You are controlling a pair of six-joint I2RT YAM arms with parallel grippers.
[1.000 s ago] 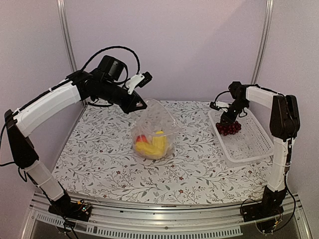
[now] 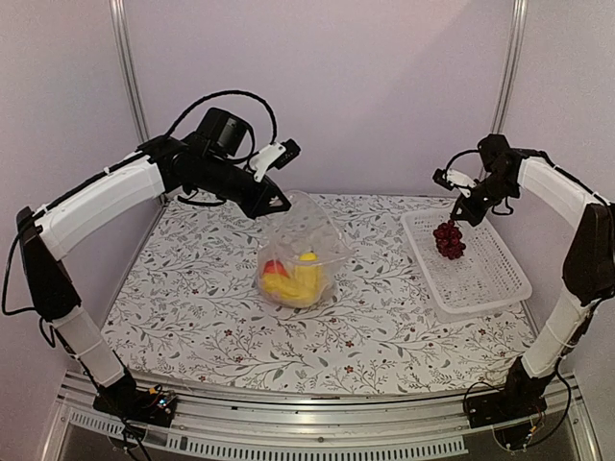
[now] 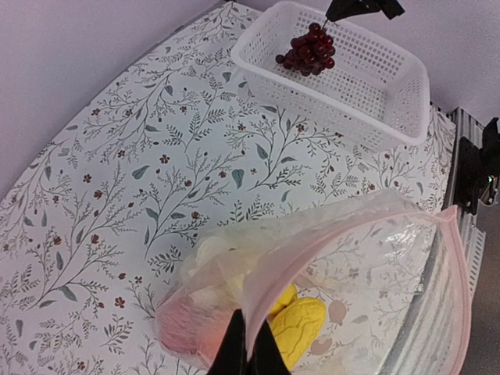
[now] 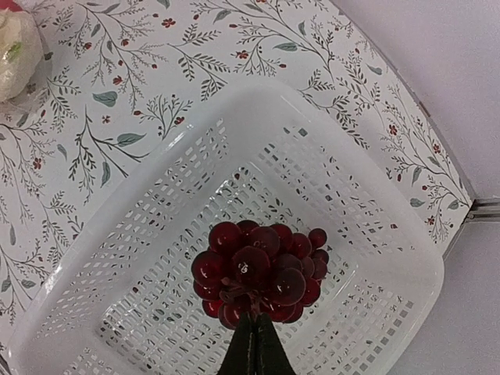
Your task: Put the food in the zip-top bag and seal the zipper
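Observation:
The clear zip top bag (image 2: 307,230) stands mouth up at mid-table, with yellow food (image 2: 306,279) and a red item (image 2: 275,268) inside. My left gripper is shut on its pinkish rim (image 3: 269,301), holding one side up; the mouth gapes toward the right in the left wrist view. Over the white basket (image 2: 485,300), my right gripper is shut on the thin stem of the dark red grapes (image 4: 258,269). The bunch hangs below the fingertips, still within the basket's outline; its clearance from the bottom is hard to tell.
Apart from the grapes, the basket (image 3: 351,109) looks empty. Bare floral table cloth (image 2: 380,235) lies between bag and basket. Walls close in the back and sides, and a metal rail (image 2: 317,423) runs along the front.
The right gripper has moved up and to the right, and the grapes have gone from lying spread in the basket to hanging in a narrower bunch. The left arm has barely shifted.

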